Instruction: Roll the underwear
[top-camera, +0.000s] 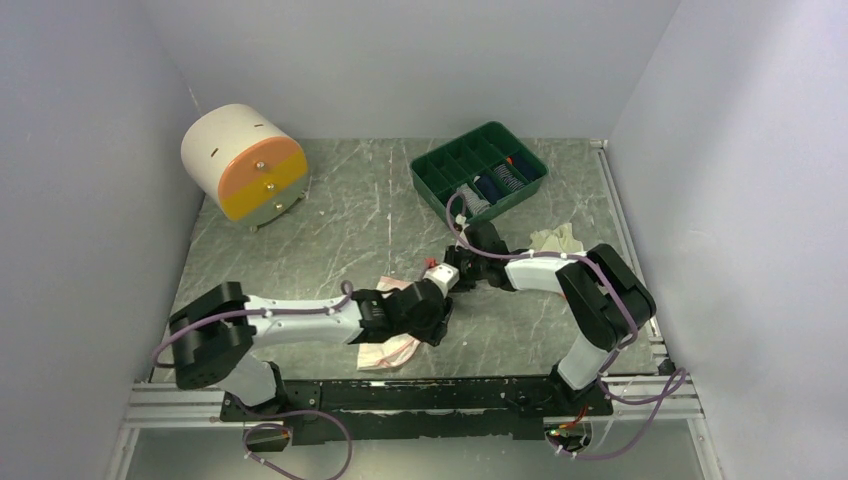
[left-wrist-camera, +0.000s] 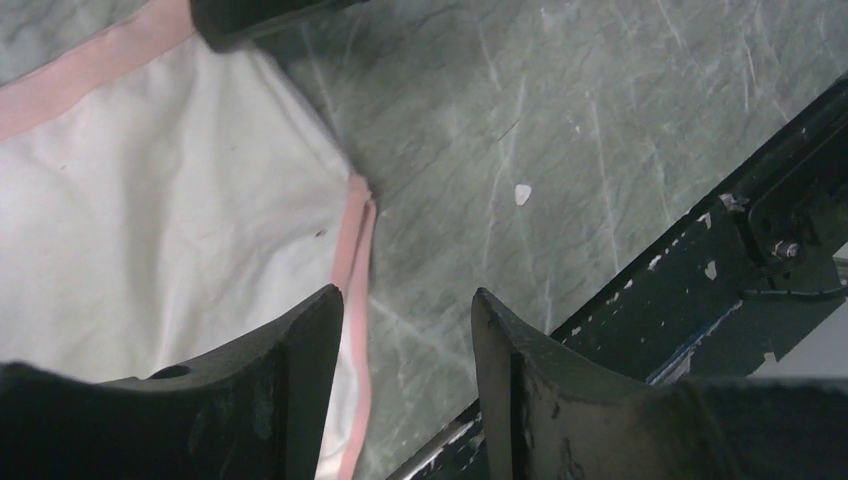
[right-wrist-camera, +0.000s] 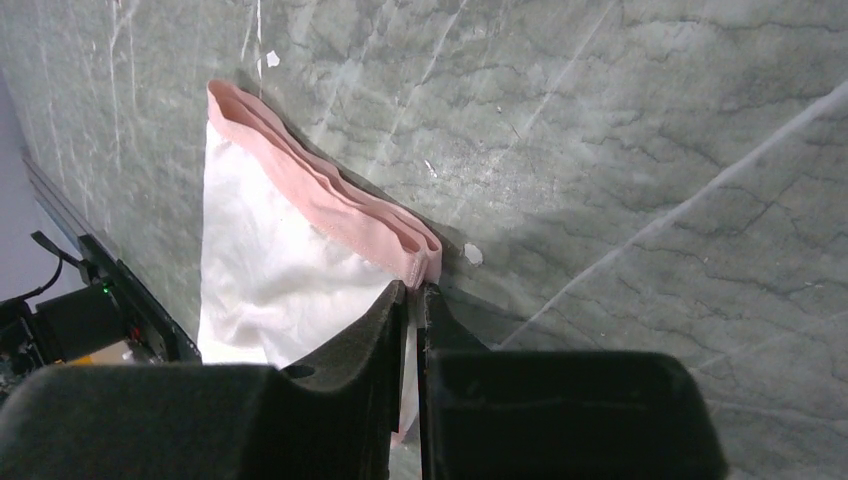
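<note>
White underwear with pink edging (top-camera: 382, 350) lies on the grey table at front centre, mostly under my left arm in the top view. My right gripper is shut on a pink-banded corner of the underwear (right-wrist-camera: 280, 240). My left gripper hangs part open over the front part of the cloth and bare table, nothing seen between its fingers. In the left wrist view a folded pink-edged corner of the underwear (left-wrist-camera: 170, 180) lies just beyond those fingertips.
A green divided box (top-camera: 450, 160) with rolled items stands at the back. A cream-and-coloured drawer drum (top-camera: 220, 160) is at the back left. Pale cloth (top-camera: 555, 238) lies at the right. The back-centre table is clear.
</note>
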